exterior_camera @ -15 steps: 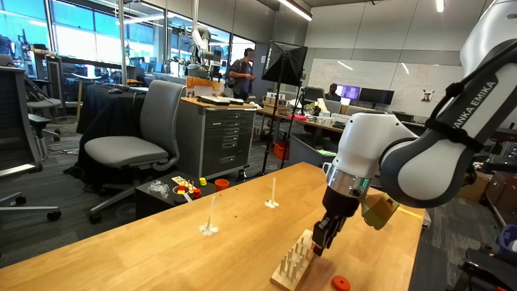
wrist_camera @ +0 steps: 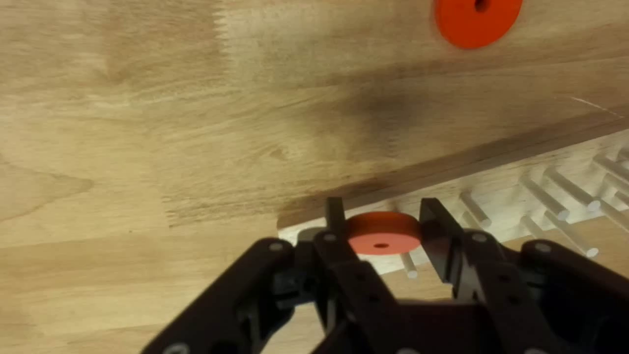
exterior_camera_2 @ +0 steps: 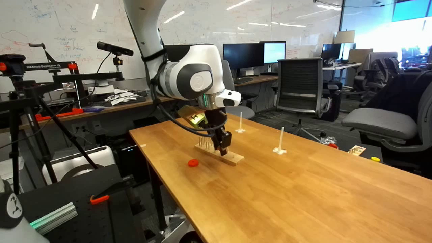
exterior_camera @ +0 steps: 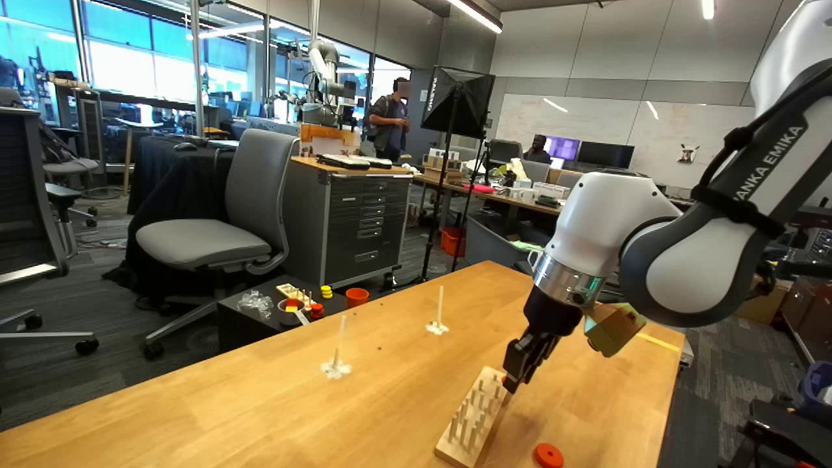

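Observation:
My gripper is shut on an orange-red ring (wrist_camera: 386, 235) with a small hole, pinched by its rim between the two fingertips. Below it lies a light wooden pegboard (wrist_camera: 501, 194) with several thin upright pegs; the ring appears over the end with fewer pegs, and one peg shows just past its edge. Whether the ring touches that peg cannot be told. In exterior view 1 the pegboard (exterior_camera: 470, 425) rests on the table, with the gripper (exterior_camera: 511, 385) at its far end. A second red ring (wrist_camera: 478, 14) lies flat on the table beside the board.
Two single upright pegs, one nearer (exterior_camera: 337, 355) and one farther (exterior_camera: 440, 312), stand on white bases on the table (exterior_camera_2: 316, 194). Much of the tabletop is bare. A low black box beyond the table edge holds a red cup (exterior_camera: 356, 296) and small parts.
The gripper has risen slightly and shifted a little toward the board's far end, still with the ring. The board and the loose red ring look nearly unmoved.

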